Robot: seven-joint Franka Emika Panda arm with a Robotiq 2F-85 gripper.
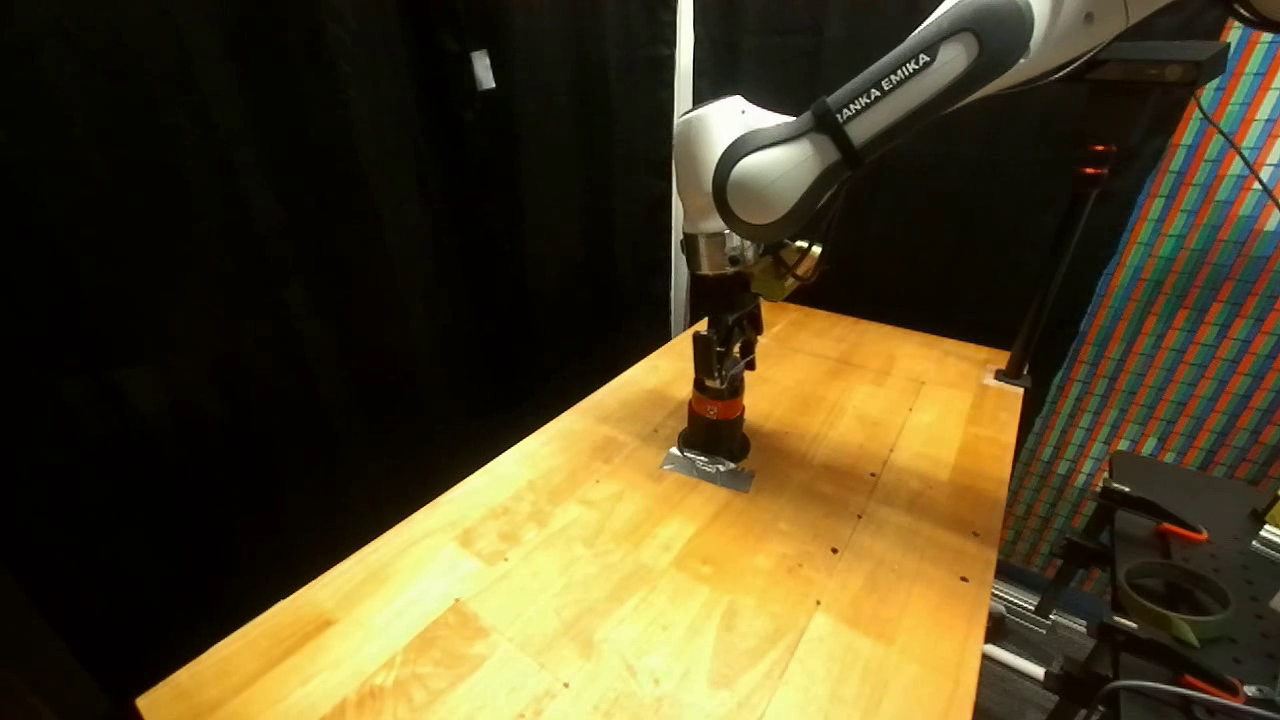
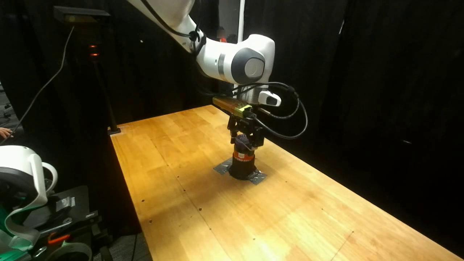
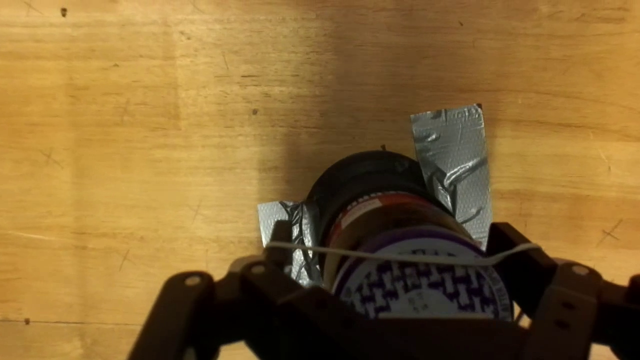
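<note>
A jar with a purple and white patterned lid (image 3: 423, 288) and a red-orange label (image 1: 716, 408) stands upright in a black round base (image 2: 241, 173). Grey tape (image 3: 453, 162) lies over the base's edges and onto the table. My gripper, pointing down, is open over the top of the jar, one finger on each side of the lid. Whether either finger touches the lid I cannot tell. A thin pale band (image 3: 372, 254) stretches from fingertip to fingertip across the lid. In the exterior view 1, the gripper mostly covers the lid.
Around the jar the wooden table (image 1: 624, 576) is bare, with a few small holes. A thin black post (image 1: 1056, 276) rises at the table's far corner. Off its side, a dark cart (image 1: 1200, 528) carries clamps and a tape roll.
</note>
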